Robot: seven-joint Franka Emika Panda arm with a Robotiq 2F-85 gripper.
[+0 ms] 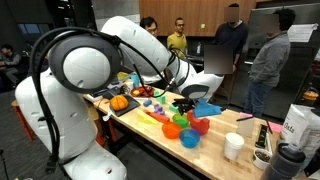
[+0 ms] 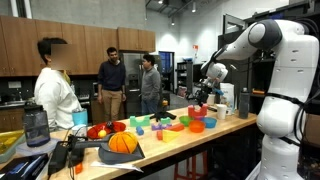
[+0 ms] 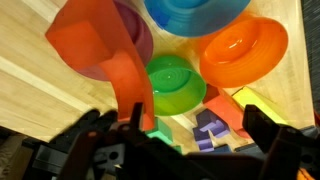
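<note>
My gripper is open, its dark fingers wide apart in the wrist view with nothing held between them. Under the gap lie a green bowl (image 3: 175,85) and several coloured blocks, among them a purple block (image 3: 210,125). A tall orange-red object (image 3: 90,40) rises close to the camera, beside the left finger and over a pinkish-red bowl (image 3: 138,38). An orange bowl (image 3: 243,52) and a blue bowl (image 3: 195,12) sit nearby. In exterior view 1 the gripper (image 1: 186,104) hangs just above the table by the red bowl (image 1: 201,125).
Toward the table's far end lie an orange ball (image 1: 119,103) and yellow pieces (image 1: 150,117). White cups (image 1: 233,146) and a dark canister (image 1: 287,160) stand at the near right. Several people stand behind the table. Bare wood shows right of the bowls.
</note>
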